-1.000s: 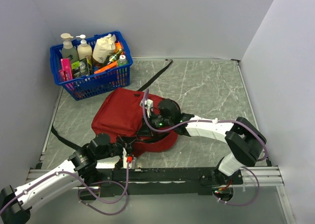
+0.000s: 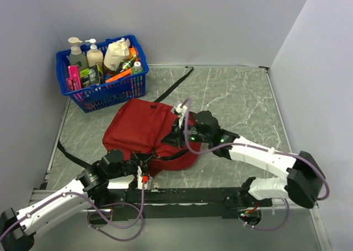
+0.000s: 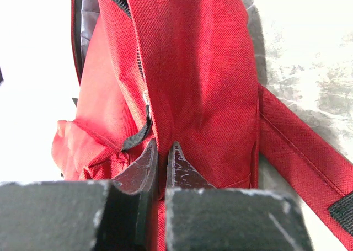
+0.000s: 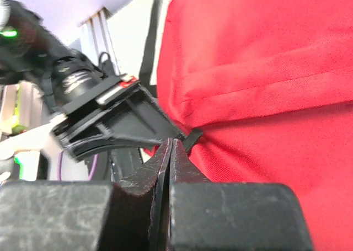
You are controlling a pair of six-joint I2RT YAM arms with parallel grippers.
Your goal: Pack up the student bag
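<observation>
The red bag [image 2: 132,124] lies on the grey marbled table, its side opening facing right and front. My left gripper is shut on a fold of the bag's red fabric by the zipper. Just left of that fold hangs the black zipper pull, outside any fingers; it also shows as a black tab [image 4: 192,139] by the left gripper's tips in the right wrist view. Over the bag's right part, my right gripper is shut with nothing between its fingers, clear of the tab.
At the back left stands a blue basket [image 2: 110,95] packed with bottles, boxes and other goods. A black strap [image 2: 175,84] runs from the bag toward the back. Bare table [image 2: 237,102] spreads to the right.
My right gripper missed the black zipper pull: its fingers closed without catching it. The right gripper has gone from around the zipper tab to shut and empty, moving right and away from it. The left gripper and the bag look unmoved; the pull hangs free.
</observation>
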